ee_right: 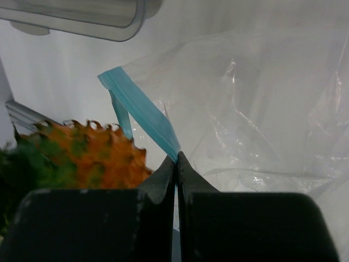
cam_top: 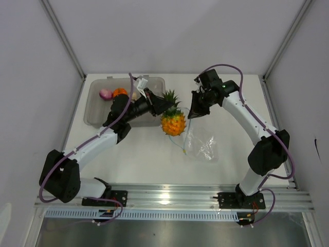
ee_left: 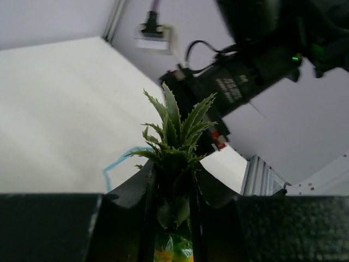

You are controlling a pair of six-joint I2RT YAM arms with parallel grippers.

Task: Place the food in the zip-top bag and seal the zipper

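A toy pineapple (cam_top: 172, 121) hangs at the mouth of the clear zip bag (cam_top: 201, 145), upright, its green crown (ee_left: 173, 125) between the fingers of my left gripper, which is shut on it. In the right wrist view the pineapple's orange body (ee_right: 103, 155) is beside the bag's blue zipper edge (ee_right: 139, 103). My right gripper is shut on that edge, holding the bag's mouth up.
The grey bin (cam_top: 97, 118) at the back left holds a red onion (cam_top: 106, 93) and an orange item (cam_top: 120, 91). The white table is clear at the front left and along the right.
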